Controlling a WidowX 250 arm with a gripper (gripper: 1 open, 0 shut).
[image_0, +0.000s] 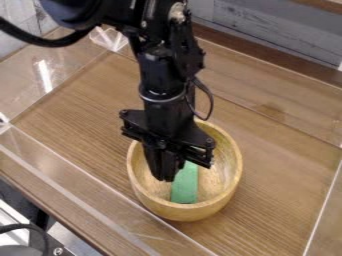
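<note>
A pale wooden bowl (221, 190) sits on the wooden table. In it lies a green object (185, 187), partly hidden by the arm. The black gripper (167, 164) hangs over the left side of the bowl, its fingertips just above or inside it beside the green object; whether it holds anything cannot be told.
Bare wooden table (274, 160) surrounds the bowl on the right and back. A clear plastic edge runs along the left. A black cable lies at the bottom left.
</note>
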